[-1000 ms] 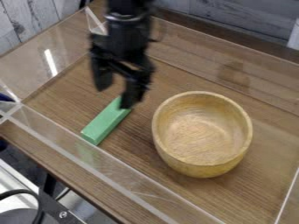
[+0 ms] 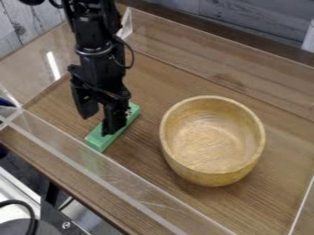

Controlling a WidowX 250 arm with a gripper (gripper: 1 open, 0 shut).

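Observation:
My black arm hangs from the top left, its open gripper [image 2: 101, 114] low over a green bar [image 2: 113, 129] that lies diagonally on the wooden table. The arm partly covers the bar's upper side; whether the fingers touch it is unclear. A large tan round bowl [image 2: 211, 124] stands to the right of the bar.
The wooden table [image 2: 233, 46] is clear behind the bowl and at the right. A transparent edge runs along the lower left, with dark cables in the bottom-left corner.
The arm has moved left and down toward the green bar and now shows more sharply. The bowl and bar look essentially in place.

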